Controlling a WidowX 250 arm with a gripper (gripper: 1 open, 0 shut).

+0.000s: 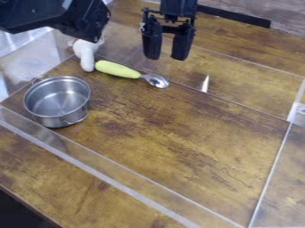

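Note:
My black gripper [167, 37] hangs open at the top centre of the camera view, its two fingers apart with nothing between them, above the back of the wooden table [179, 160]. Below it to the left lies a spoon [154, 80] with a silver bowl end, beside or joined to a yellow-green piece [117, 69]; I cannot tell whether they are one thing. A steel pot [56, 101] stands at the left. A white object [86, 55] is at the upper left, partly under the dark arm. A small white sliver [205, 85] lies right of the spoon.
Clear plastic panels border the work area on the left, right and front. The middle and front of the table are bare. The dark arm covers the top left corner.

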